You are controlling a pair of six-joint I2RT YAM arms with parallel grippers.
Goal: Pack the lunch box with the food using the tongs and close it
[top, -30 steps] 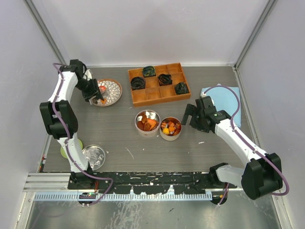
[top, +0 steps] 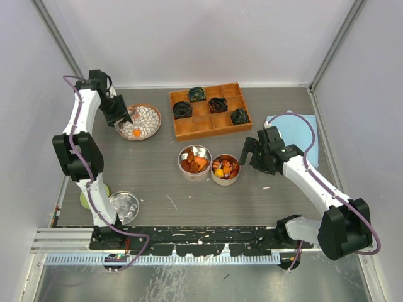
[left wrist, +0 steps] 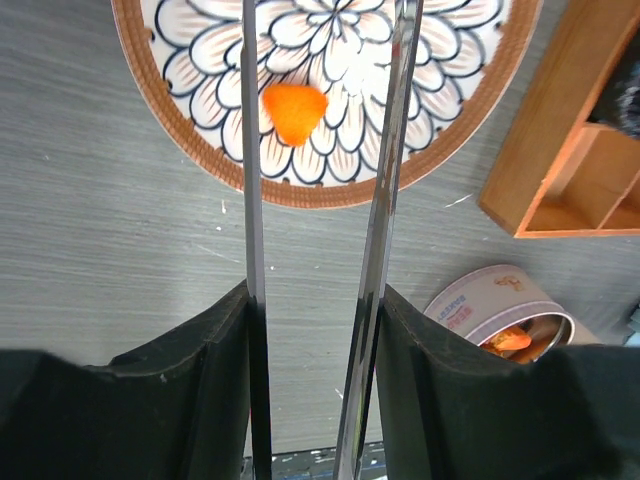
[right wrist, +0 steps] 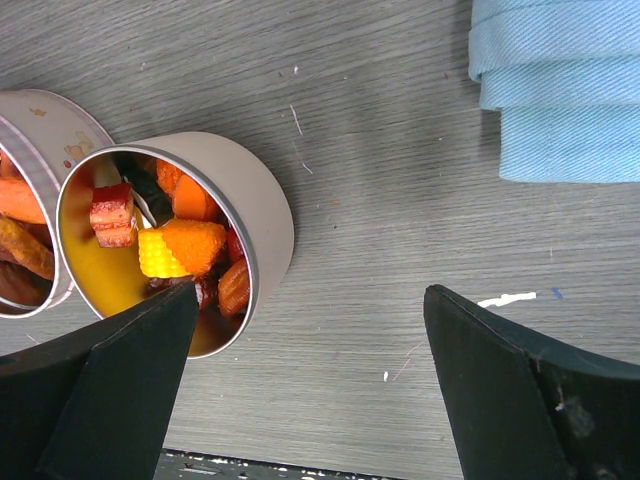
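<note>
My left gripper [top: 123,113] is open over the patterned plate [top: 148,126] at the back left; in the left wrist view its long fingers straddle the plate, an orange piece [left wrist: 295,112] lying between them on the plate. Two round food containers stand at centre: one with brown and orange pieces [top: 194,163], the other with carrot, corn and other chunks [top: 225,167], also large in the right wrist view. My right gripper [top: 255,152] stands open just right of the latter, nothing between its fingers.
An orange compartment box [top: 186,129] with dark rolled bundles is at the back centre. A blue cloth [top: 299,129] lies at the right. A silver lid [top: 124,207] and green item [top: 85,198] are at the front left. The middle-front table is clear.
My left arm has shifted slightly toward the back and left over the plate. The right arm and the containers have not moved.
</note>
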